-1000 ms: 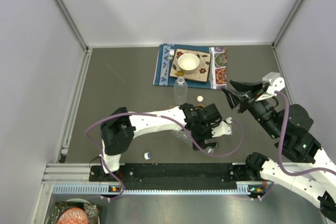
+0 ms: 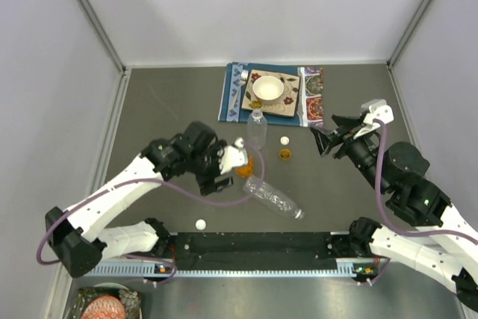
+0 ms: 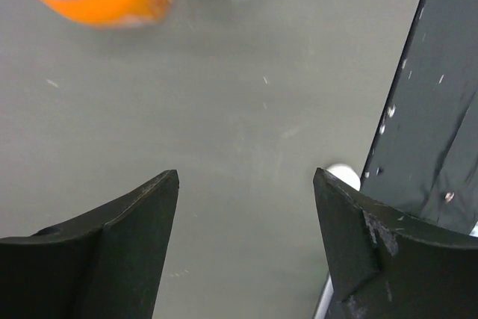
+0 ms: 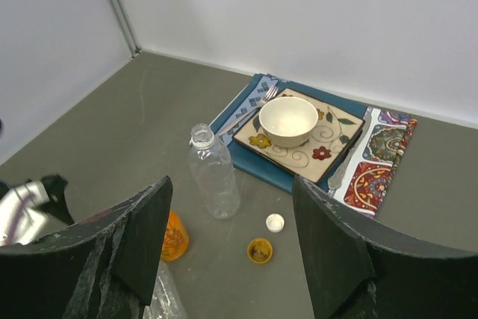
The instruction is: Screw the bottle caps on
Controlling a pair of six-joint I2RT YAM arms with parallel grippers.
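Note:
An upright clear bottle (image 2: 257, 129) stands near the middle, its top uncapped in the right wrist view (image 4: 214, 173). A second bottle (image 2: 272, 199) lies on its side, beside an orange bottle (image 2: 245, 168) partly hidden by my left arm. A white cap (image 2: 284, 140), a yellow cap (image 2: 285, 154) and another white disc (image 2: 201, 225) lie on the table. My left gripper (image 2: 222, 177) is open, empty, above the table left of the lying bottle, blurred from above. My right gripper (image 2: 326, 140) hangs open and empty at the right, above the table near the two caps.
A blue mat with a patterned board (image 2: 290, 107), white bowl (image 2: 268, 88) and fork (image 4: 269, 95) lies at the back. The table's left back is clear. A dark strip (image 2: 254, 252) borders the front edge.
My left arm has swung left from over the lying bottle, uncovering it. The right gripper has shifted slightly left. The front white disc has moved slightly left over the last second.

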